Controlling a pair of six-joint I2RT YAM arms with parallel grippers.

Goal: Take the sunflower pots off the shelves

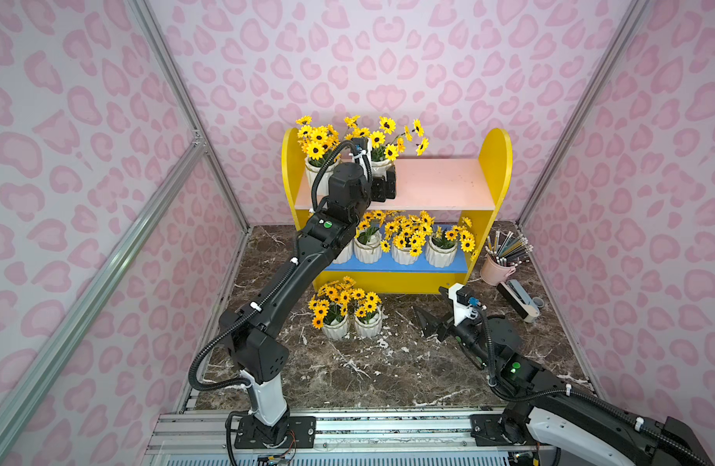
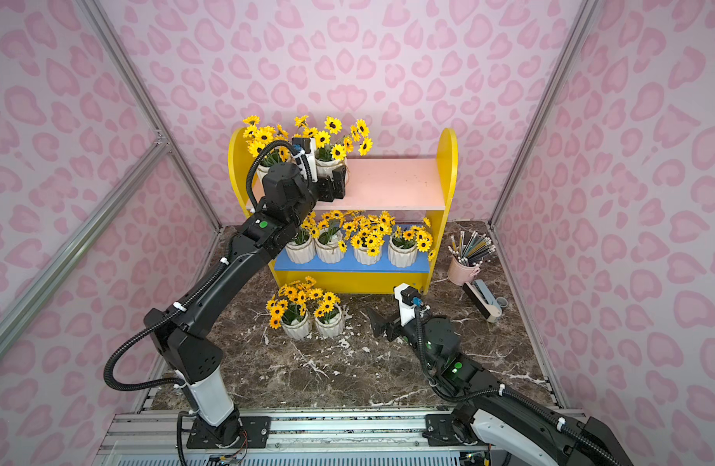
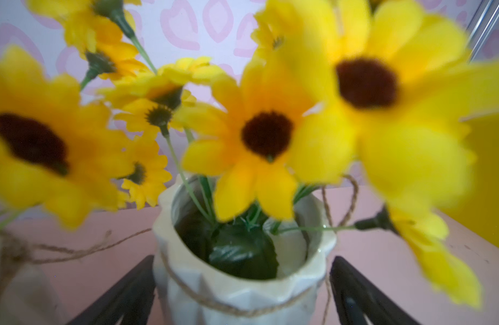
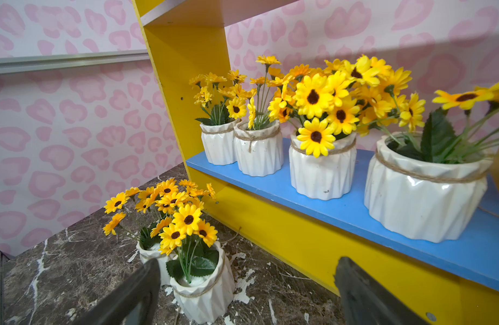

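Note:
On the pink upper shelf (image 1: 443,182) stand two white ribbed pots with yellow sunflowers, a left pot (image 1: 316,182) and a right pot (image 2: 328,168). My left gripper (image 1: 384,185) is at the right one, partly hiding it. In the left wrist view a white pot (image 3: 238,295) fills the space between the widely spread fingers; whether they touch it I cannot tell. Several sunflower pots line the blue lower shelf, the nearest pot (image 4: 425,200) at its right end. Low over the table, my right gripper is open and empty.
Two sunflower pots, a left one (image 4: 206,295) and a right one, stand on the dark marble table (image 1: 357,380). A pink cup of pencils (image 1: 493,270) and a long box (image 1: 519,301) are right of the shelf. Front table space is mostly clear.

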